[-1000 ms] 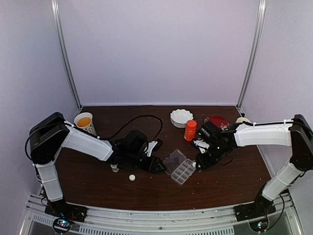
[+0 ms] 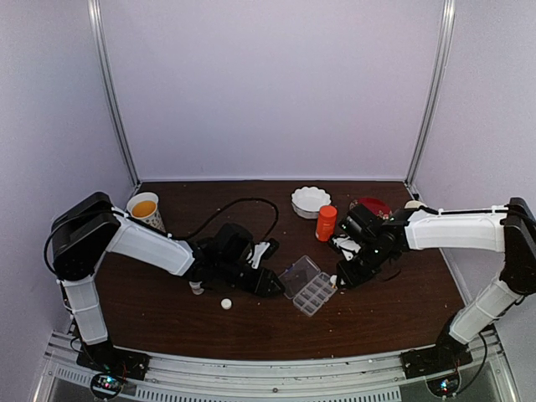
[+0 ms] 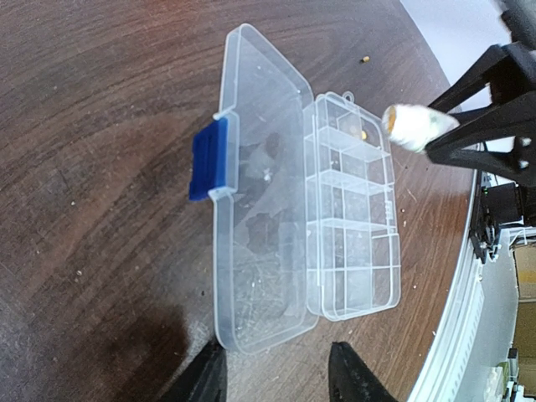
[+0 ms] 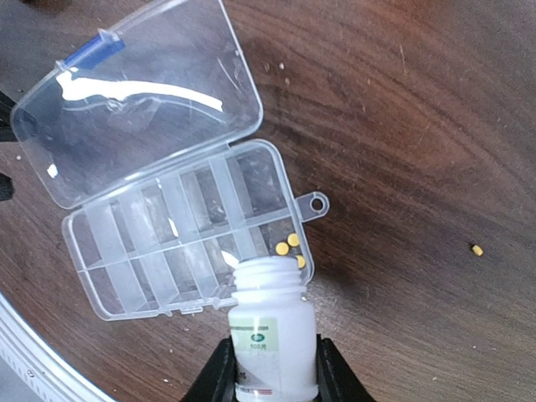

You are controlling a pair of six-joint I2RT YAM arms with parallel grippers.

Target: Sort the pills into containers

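Observation:
My right gripper is shut on a white pill bottle, whose open mouth points over the end of the clear pill box. Three yellow pills lie in that box's end compartment, beside the bottle mouth; the other compartments look empty. The box's lid is swung open, with a blue latch on its edge. Just short of the lid, my left gripper stands open with nothing between its fingers. One loose yellow pill rests on the table outside the box.
A white cap lies left of the box, near a small white item partly under my left arm. Behind stand an orange bottle, a white bowl, a red bowl and a paper cup. The front table is mostly clear.
The right arm and its bottle have shifted very slightly. The left arm and the box look unmoved.

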